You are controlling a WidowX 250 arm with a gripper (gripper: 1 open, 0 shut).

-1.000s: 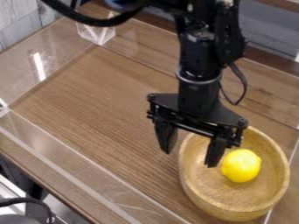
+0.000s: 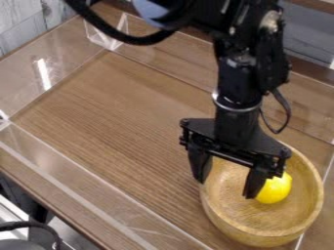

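My black gripper (image 2: pixel 225 172) reaches down from the top over a tan round bowl (image 2: pixel 241 227) at the lower right, its fingers spread open above the bowl's left rim and middle. A yellow object (image 2: pixel 274 191), like a lemon, lies in the right part of the bowl, just beside the right finger, which partly covers it. Nothing shows held between the fingers.
A wooden table surface (image 2: pixel 98 127) is clear to the left. A clear plastic item (image 2: pixel 117 29) stands at the back left. Clear walls edge the left side, and a dark cable lies at the lower left.
My gripper has moved right and nearer the front, toward the yellow object, with its right finger now closer to it.
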